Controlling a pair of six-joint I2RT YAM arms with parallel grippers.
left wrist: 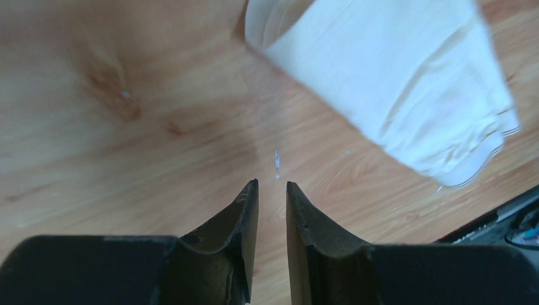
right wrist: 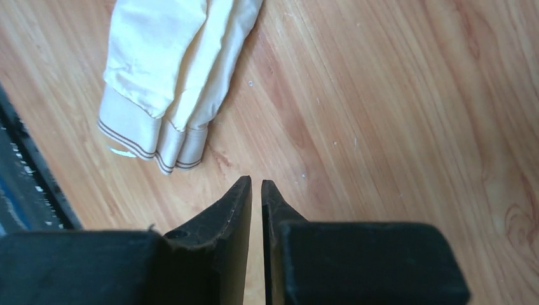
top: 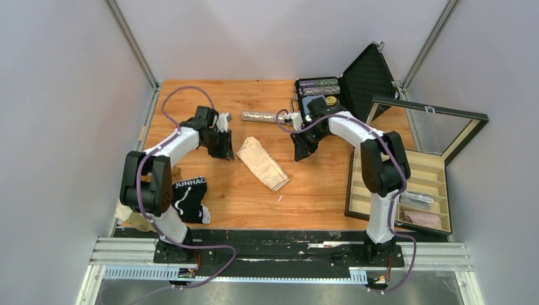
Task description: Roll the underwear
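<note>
The cream underwear [top: 262, 162] lies folded into a long strip, set diagonally on the wooden table, its banded end toward the front right. My left gripper hovers just left of it, above bare wood; the cloth [left wrist: 407, 82] fills the upper right of the left wrist view. My right gripper hangs to the right of the cloth, whose striped band [right wrist: 127, 127] shows at upper left in the right wrist view. Nothing shows between either gripper's fingers; the tips of each stand close together with a narrow gap.
A glitter roll [top: 257, 116] lies behind the cloth. An open black case [top: 368, 82] stands at back right, a compartment box [top: 432, 184] at right. Dark clothes [top: 189, 200] are piled at front left. The middle front table is clear.
</note>
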